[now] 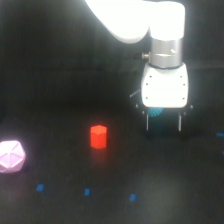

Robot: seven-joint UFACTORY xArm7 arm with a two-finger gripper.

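A white arm comes down from the top of the camera view to my gripper (164, 123), whose two thin fingers point downward, apart from each other. A cyan object (155, 111) is behind the gripper, partly hidden by it; whether it lies between the fingers in depth I cannot tell. A red block (98, 137) rests on the dark floor left of the gripper. A pale pink faceted object (11, 156) lies at the left edge.
Small blue marks (87, 191) are spread over the front and right of the dark floor. The middle and front are otherwise clear.
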